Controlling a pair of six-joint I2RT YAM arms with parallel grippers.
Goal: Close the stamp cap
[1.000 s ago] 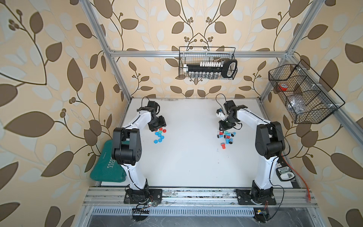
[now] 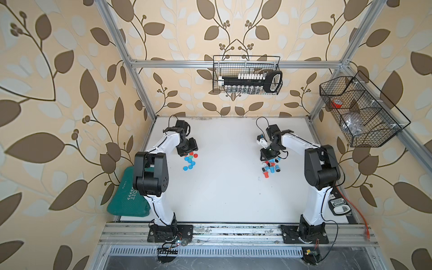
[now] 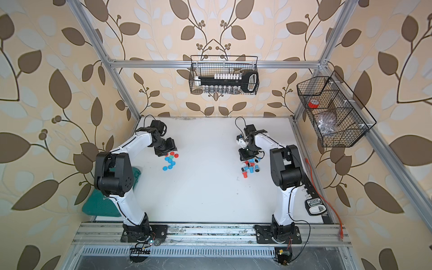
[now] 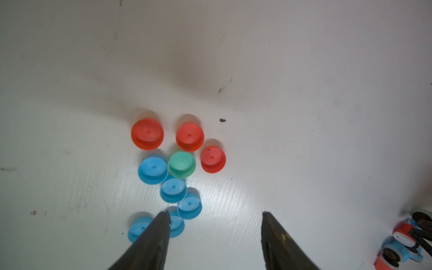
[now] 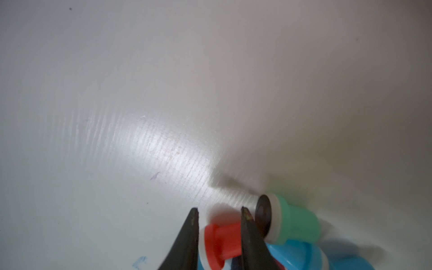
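Several uncapped stamps lie in a pile on the white table at the right. In the right wrist view a red stamp [image 5: 227,240] shows between the parted fingers of my right gripper; whether they touch it cannot be told. Right beside it lies a green stamp [image 5: 299,222] with a dark face, above a blue stamp [image 5: 292,254]. Loose caps sit on the left side: red caps [image 4: 147,133], a green cap [image 4: 181,164] and several blue caps [image 4: 153,169], hollow side up. Over them my left gripper hangs open and empty.
Between the caps and the stamp pile [image 2: 271,166], the table [image 2: 229,175] is clear. A teal bag [image 2: 126,198] lies at the left edge, and a dark boxed item [image 2: 338,204] at the right edge. Wire baskets [image 2: 246,76] hang on the back frame.
My right gripper has come down toward the front, into the stamp pile. Some stamps there have shifted slightly forward and right. The left arm and the caps stay where they were.
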